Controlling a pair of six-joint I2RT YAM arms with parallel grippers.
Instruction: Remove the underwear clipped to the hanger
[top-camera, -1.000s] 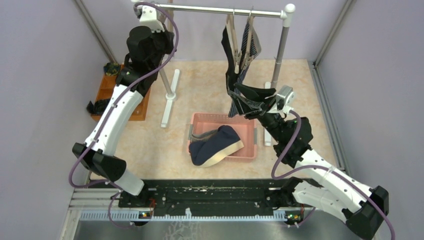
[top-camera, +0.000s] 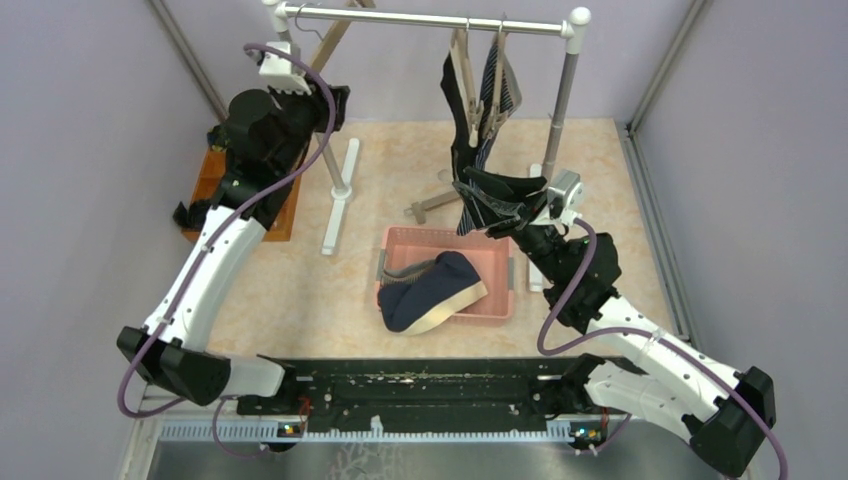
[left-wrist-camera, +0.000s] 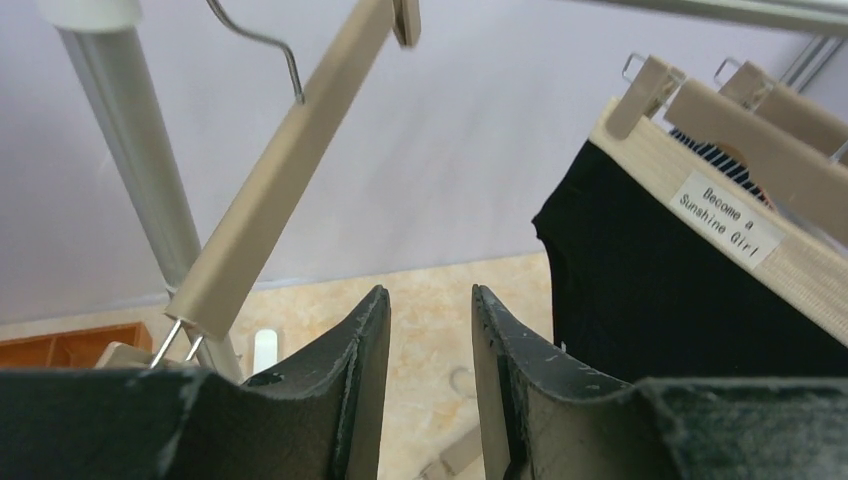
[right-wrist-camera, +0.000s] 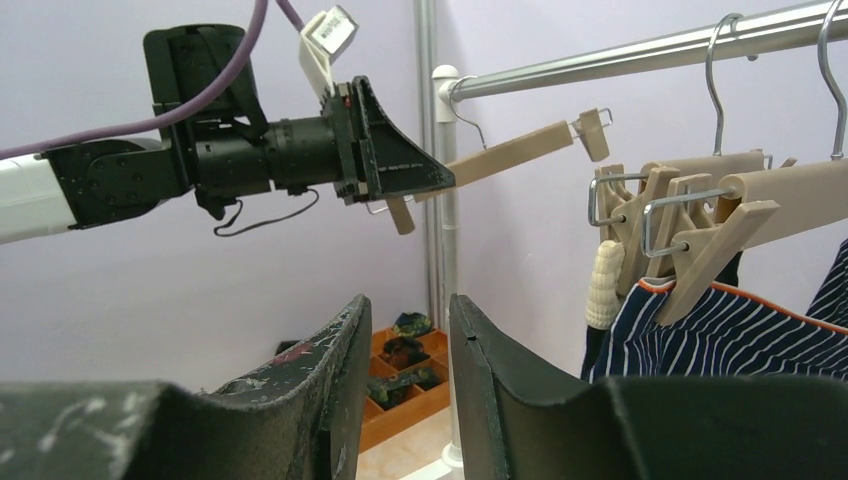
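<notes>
Two pieces of underwear hang on hangers from the rail: a black one (left-wrist-camera: 650, 280) with a beige waistband and a striped one (right-wrist-camera: 740, 340) held by beige clips (right-wrist-camera: 700, 255). An empty beige hanger (left-wrist-camera: 270, 190) hangs at the rail's left end. My left gripper is close by it, partly open with nothing between its fingers; whether they touch is unclear. Facing left in front of the hanging underwear, my right gripper is also partly open and empty. A navy garment (top-camera: 430, 290) and a grey one (top-camera: 408, 272) lie in the pink basket (top-camera: 497, 250).
Another beige hanger (top-camera: 437, 203) lies on the floor behind the basket, its hook visible in the left wrist view. An orange compartment box (top-camera: 282, 215) stands behind the left arm. Both rack posts (top-camera: 563, 110) rise beside the arms. Floor left of the basket is clear.
My left arm has shifted left and slightly down. The empty hanger has swung at the rail. A hanger now lies on the floor and has turned. The right arm has hardly moved.
</notes>
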